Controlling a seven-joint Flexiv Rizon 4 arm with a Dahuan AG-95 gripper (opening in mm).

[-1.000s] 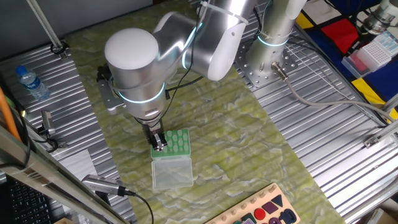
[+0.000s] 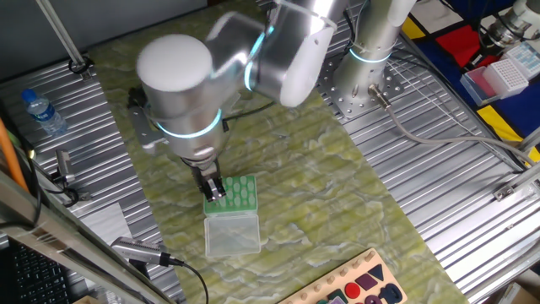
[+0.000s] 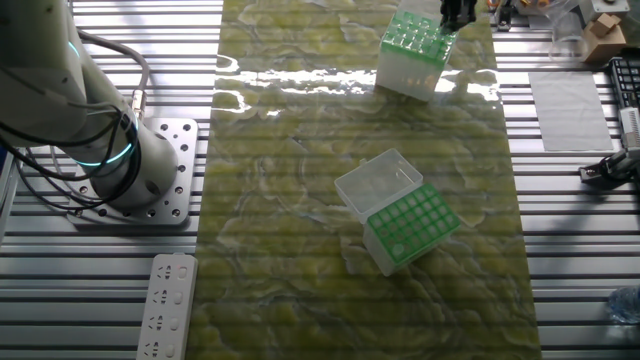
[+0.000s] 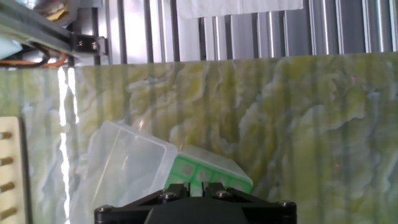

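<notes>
A tip box [image 2: 242,196] with a green perforated top sits on the marbled mat, its clear lid [image 2: 232,236] hinged open. My gripper [image 2: 215,192] is over the left end of the green top, pointing down. In the wrist view, the green top [image 4: 198,172] shows just beyond my gripper, with a narrow gap between its fingertips. Whether something thin is held there is hidden. Exterior view 2 shows the gripper [image 3: 458,14] at the edge of this same box [image 3: 410,70]. A second green-topped box [image 3: 412,225] stands open on the mat, apart from it.
A wooden board with coloured shapes [image 2: 354,283] lies at the mat's near edge. A bottle [image 2: 44,111] stands on the slatted metal table at left. A power strip [image 3: 168,305] lies by the robot's base. Much of the mat [image 2: 312,194] is bare.
The arm and gripper have shifted slightly up and left in exterior view 1 over the last second. The box remains in nearly the same place with its lid open.
</notes>
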